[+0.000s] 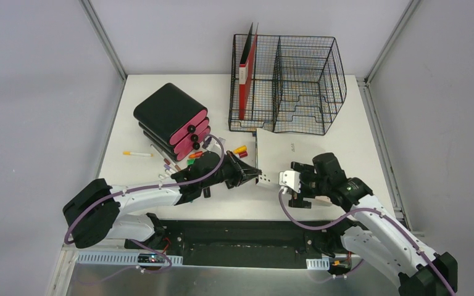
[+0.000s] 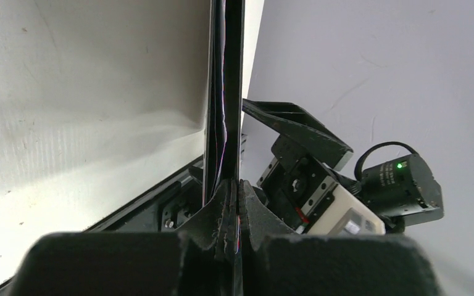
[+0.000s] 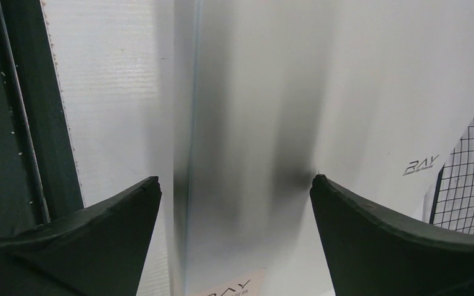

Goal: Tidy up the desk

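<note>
A white binder or folder (image 1: 284, 148) with printed lettering is held up off the desk in front of the wire organizer. At its left edge my left gripper (image 1: 256, 174) is shut; in the left wrist view a thin dark-edged spine (image 2: 222, 86) runs down to its fingertips, and it is pinched between them. My right gripper (image 1: 293, 182) is open over the binder's front part; in the right wrist view its fingers straddle the white cover (image 3: 247, 135), low over it.
The wire organizer (image 1: 302, 86) at the back holds a red-and-black binder (image 1: 244, 92) upright. Stacked black-and-pink cases (image 1: 166, 111) stand at the left, with scattered pens and markers (image 1: 137, 153) around them. The desk's front edge drops to a dark recess.
</note>
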